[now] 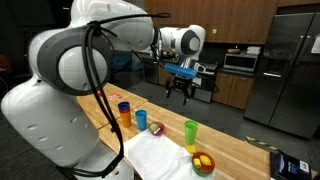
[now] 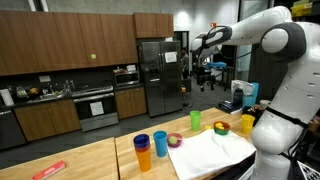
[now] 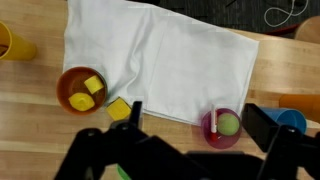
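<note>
High above the table, my gripper (image 1: 176, 92) stands open with nothing between its fingers. Below it in the wrist view lies a white cloth (image 3: 170, 60). At one side of the cloth a reddish-brown bowl (image 3: 65, 88) holds yellow pieces (image 3: 81, 101). A yellow block (image 3: 119, 108) sits beside that bowl, at the cloth's edge. Across the cloth is a dark pink bowl (image 3: 211, 138) with a green round thing (image 3: 228, 124) and a thin pale object in it. A tall green cup (image 1: 191, 132) stands behind the cloth in the first exterior view.
Blue cups (image 2: 160, 138) and orange cups (image 2: 144, 159) stand near the pink bowl. A yellow cup (image 3: 18, 46) is beyond the brown bowl. Past the table's edge are kitchen cabinets and a fridge (image 2: 160, 66). Bare wood lies behind the green cup.
</note>
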